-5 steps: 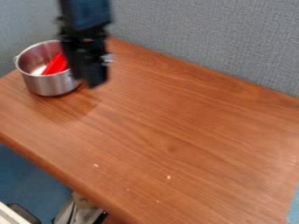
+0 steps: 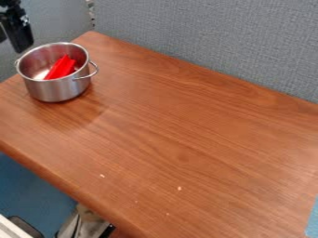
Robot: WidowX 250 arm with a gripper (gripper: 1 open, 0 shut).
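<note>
A steel pot with side handles stands on the left end of the wooden table. Red objects lie inside it, along with something pale that is partly hidden. My black gripper is at the upper left edge, above and left of the pot and mostly out of frame; its fingers are too small and cut off to read.
The rest of the tabletop is clear. A grey padded wall runs behind it. Blue floor shows below the left edge, with some hardware at the bottom left.
My gripper has swept leftward from over the table, past the pot, to the frame's left edge. The pot looks unmoved.
</note>
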